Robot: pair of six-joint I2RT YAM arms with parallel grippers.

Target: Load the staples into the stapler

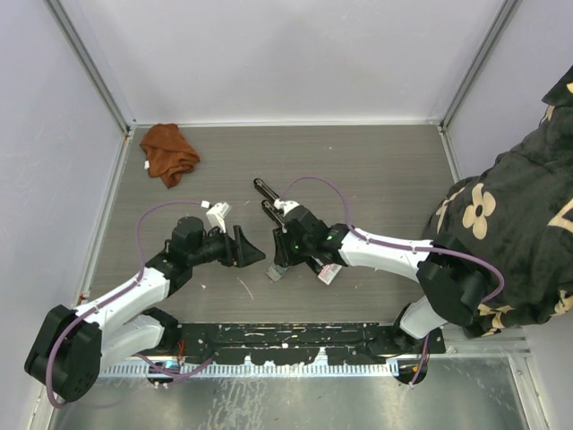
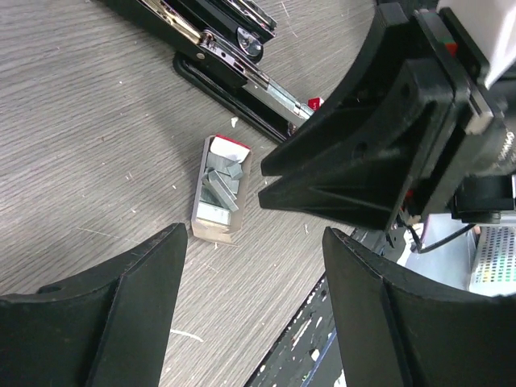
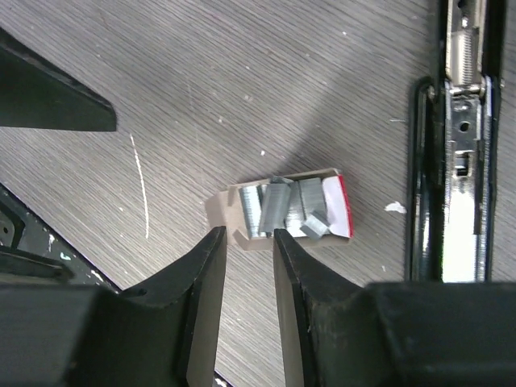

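A small open box (image 3: 226, 211) lies on the table with several loose grey staple strips (image 3: 276, 208) in it. Beside it is the black stapler, spread open with its metal channel (image 3: 463, 201) showing; in the top view its far ends (image 1: 265, 189) point to the back left. My right gripper hangs over the near side of the staple box, open and empty. To the left of the box, my left gripper is open too, its fingers (image 2: 153, 266) parted with nothing between. From above, the right gripper partly covers the staple box (image 1: 277, 272).
A white and red packet (image 1: 329, 273) lies just right of the stapler, partly under the right arm. At the back left rests a brown cloth (image 1: 168, 154). Dark flowered fabric (image 1: 501, 206) fills the right side. The back middle of the table is clear.
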